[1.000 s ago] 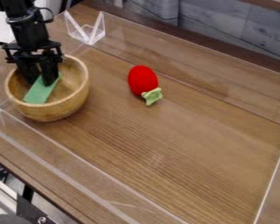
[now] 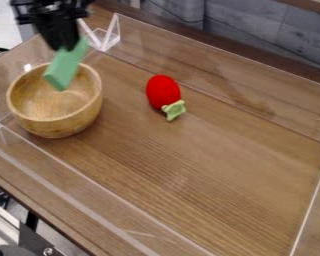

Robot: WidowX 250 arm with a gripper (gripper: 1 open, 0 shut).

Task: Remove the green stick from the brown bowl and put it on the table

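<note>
The green stick [image 2: 69, 66] is tilted, with its upper end at my black gripper [image 2: 67, 42], which is shut on it. It hangs over the back right part of the brown bowl [image 2: 56, 124], blurred by motion. The bowl rests at the left side of the table, and the part of its inside that shows looks bare. My fingertips are dark and blurred, and the stick covers part of them.
A red object with a pale green end [image 2: 164, 92] lies on the table to the right of the bowl. Behind the bowl stands a clear plastic support [image 2: 104, 36]. The wooden table [image 2: 216, 160] is clear at the front and right.
My gripper has risen out of the bowl and shifted right, carrying the green stick up with it. The bowl and the red object have stayed in place.
</note>
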